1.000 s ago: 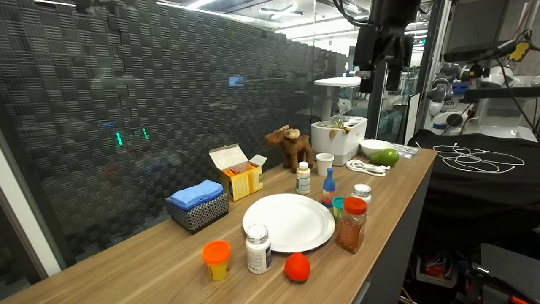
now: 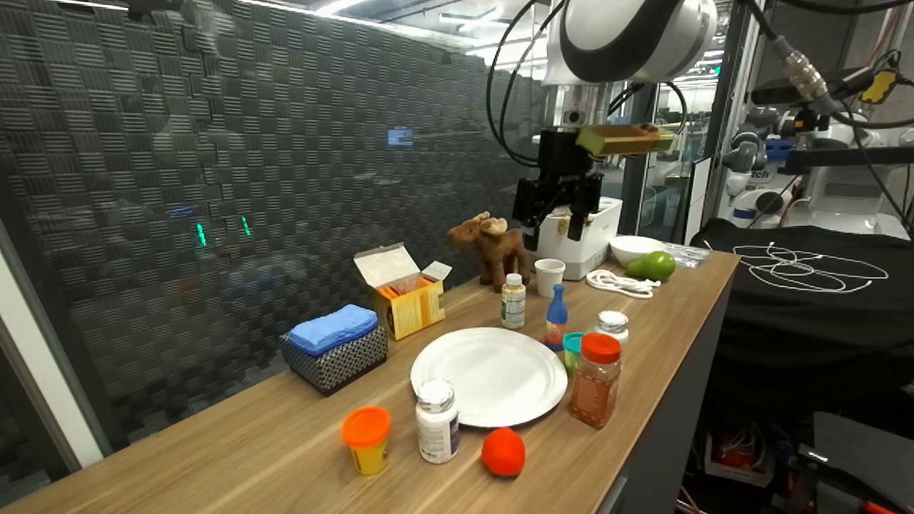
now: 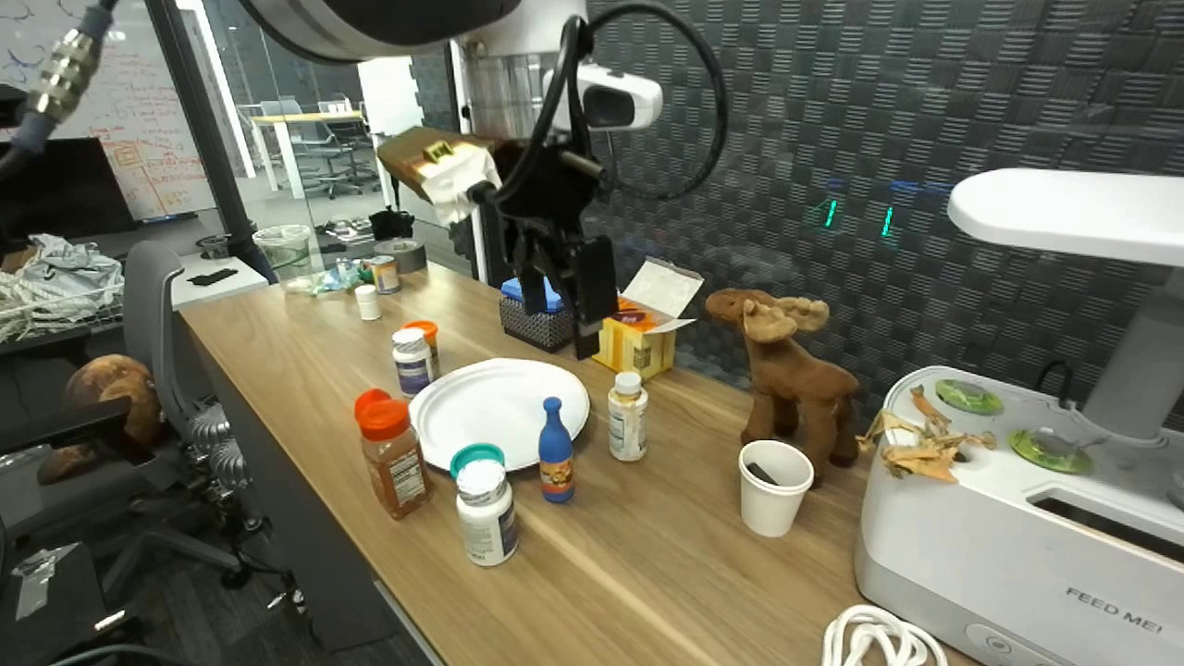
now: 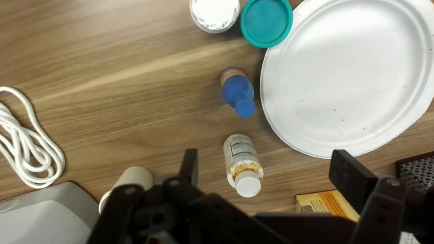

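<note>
My gripper stands open above the table, its fingers wide apart with nothing between them. Below and between them in the wrist view stands a white-capped pill bottle point(image 4: 242, 160) with a pale label. In the second exterior view, that bottle point(image 3: 627, 417) is upright beside the white plate point(image 3: 438, 420), lower than my gripper point(image 3: 566, 316). A blue squeeze bottle point(image 4: 238, 91) also stands close to the plate's edge. The first exterior view has my gripper point(image 2: 553, 235) hanging in front of the white planter, well clear of the tabletop.
A brown toy moose point(image 3: 794, 377), a paper cup point(image 3: 773, 499) and the white planter point(image 3: 999, 555) crowd one side. Along the front edge are a red-lidded jar point(image 2: 595, 381) and a white bottle point(image 3: 486, 522). A yellow box point(image 2: 413, 307) sits at the back. The plate is empty.
My gripper has come down and to the left in the first exterior view, now in front of the planter. The objects on the table have not moved.
</note>
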